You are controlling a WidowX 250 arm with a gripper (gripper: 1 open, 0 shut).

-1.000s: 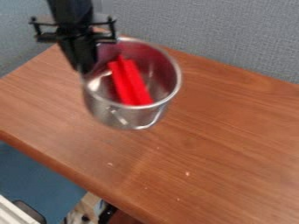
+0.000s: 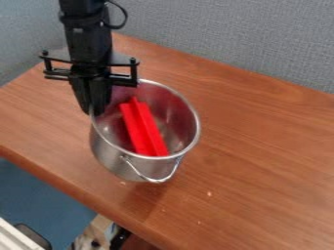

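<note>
A steel pot [image 2: 170, 151] with a wire handle holds red bar-shaped pieces [image 2: 146, 132]. My black gripper [image 2: 94, 105] is at the pot's left rim, fingers pointing down and closed; the rim appears to be between or against them, though the exact contact is hard to tell. The pot sits low over the wooden table [image 2: 261, 166], near its front-left edge; whether it rests on it is unclear.
The table is clear to the right and behind. A grey textured wall [image 2: 248, 44] runs along the back. Beyond the front-left edge is a blue area with some pale and dark objects at the bottom.
The gripper and pot have moved down and toward the front of the table, with the red pieces still inside the pot.
</note>
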